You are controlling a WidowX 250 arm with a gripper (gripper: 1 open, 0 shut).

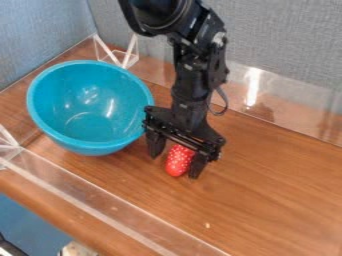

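My black gripper [177, 159] is low over the wooden table, just right of the bowl, with its fingers around a red strawberry [178, 163]. The strawberry lies on the table, its upper part hidden by the gripper; whether the fingers grip it I cannot tell. A turquoise bowl [74, 105] sits at the left.
The wooden table [267, 200] is clear to the right and front. Clear plastic strips run along its back and front left, with white frames at the back left and left edge. A grey wall stands behind.
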